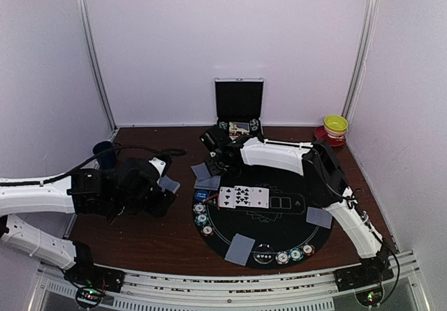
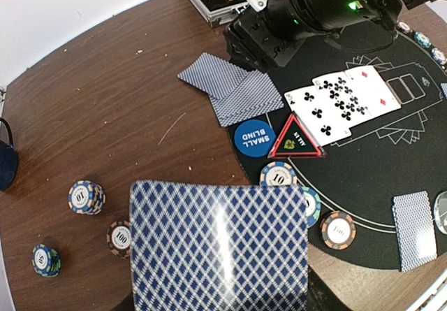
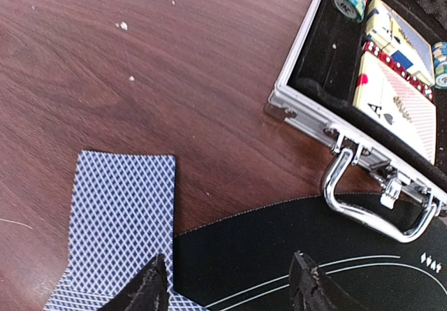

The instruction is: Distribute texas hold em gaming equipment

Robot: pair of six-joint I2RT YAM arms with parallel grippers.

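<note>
In the left wrist view, a blue-checked card deck [image 2: 220, 241] fills the lower middle, with my left gripper shut on its two sides. My right gripper is over the mat's far left edge, its fingers [image 3: 151, 291] well apart and black mat and the edges of the face-down cards showing between them. Two face-down cards overlap on the table and mat edge: an upper one [image 2: 213, 73] and a lower one [image 2: 248, 100]. Face-up cards [image 1: 243, 197] lie on the black mat [image 1: 237, 227]. Other face-down cards lie at its front [image 1: 239, 249] and right [image 1: 319, 217].
An open chip case [image 3: 307, 119] stands at the back, close to my right gripper. A small blind button [image 2: 254, 138] and a red triangular marker [image 2: 296, 140] sit beside the cards. Loose chip stacks [image 2: 86, 197] are at left. Bowls [image 1: 335, 124] stand back right.
</note>
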